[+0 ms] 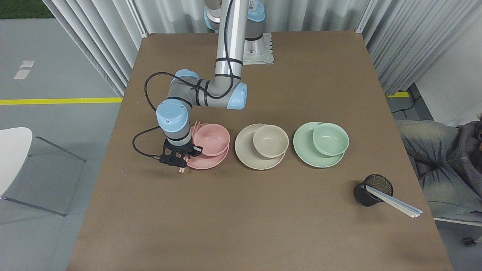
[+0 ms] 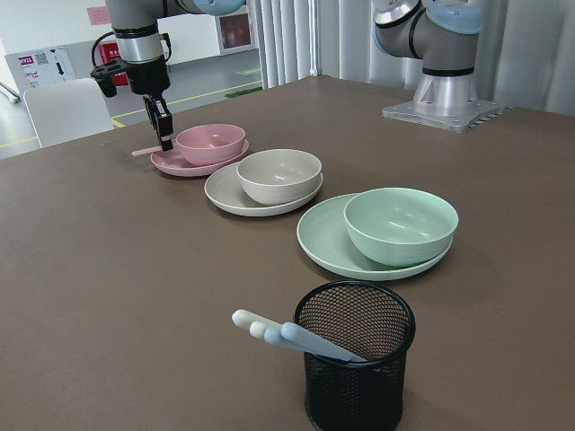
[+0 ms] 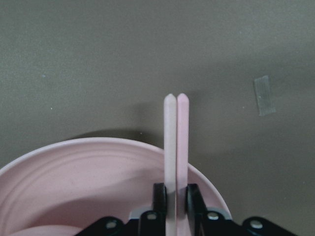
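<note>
Pink chopsticks (image 3: pixel 181 132) lie lengthwise between the fingers of my gripper, which is closed on them at the left rim of a pink plate (image 1: pixel 208 162). A pink bowl (image 1: pixel 212 139) sits on that plate, beside my gripper (image 2: pixel 164 142). In the wrist view the chopstick tips reach past the plate's rim over the bare table. In the front view the arm hides part of the chopsticks and the fingertips.
To the right stand a cream bowl (image 1: pixel 271 140) on a cream plate and a green bowl (image 1: pixel 330 137) on a green plate. A black mesh cup (image 2: pixel 354 398) with pale chopsticks stands near the right edge. The table's front (image 1: pixel 253 226) is clear.
</note>
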